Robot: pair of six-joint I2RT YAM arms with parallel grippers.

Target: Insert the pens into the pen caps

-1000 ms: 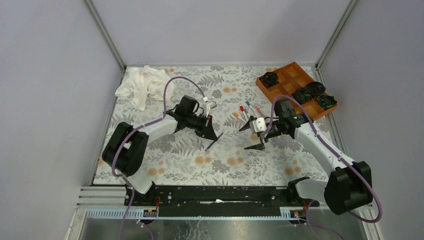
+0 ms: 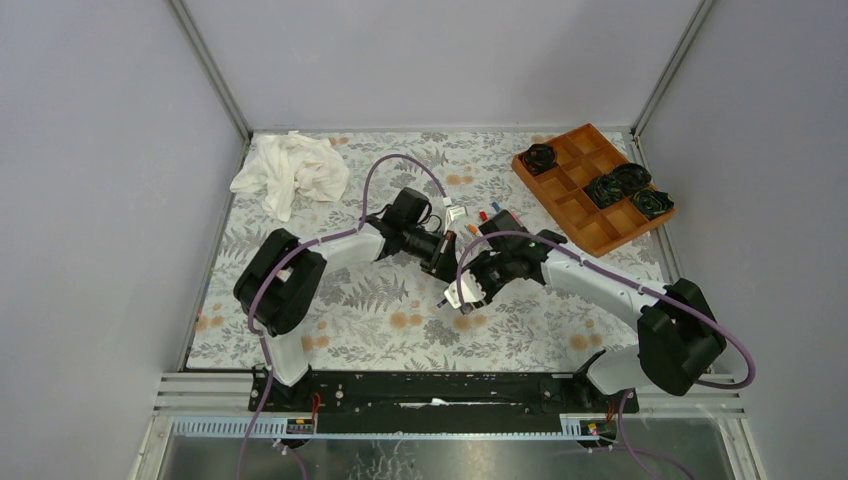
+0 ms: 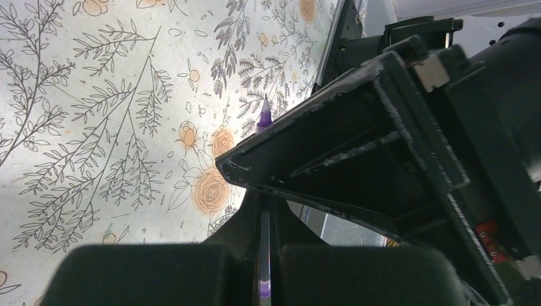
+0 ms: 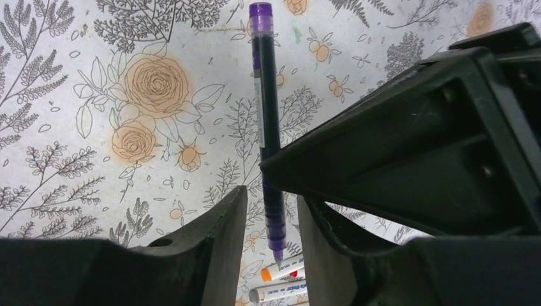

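Note:
A dark pen with purple ends, its tip bare at one end and a purple piece at the other, is held in my left gripper (image 2: 441,262), which is shut on it; in the left wrist view the pen's purple tip (image 3: 265,118) sticks out past the black fingers. My right gripper (image 2: 462,285) has come over the same pen (image 4: 268,108), its fingers part open around it in the right wrist view. More pens lie behind, including an orange-ended one (image 4: 273,271) and a grey one (image 4: 281,290).
An orange compartment tray (image 2: 573,205) with dark rolled items stands at the back right. A white cloth (image 2: 285,170) lies back left. The front of the floral table is mostly clear.
Both arms have moved toward each other at the middle; the left carried the pen rightward, and the right gripper moved left to it.

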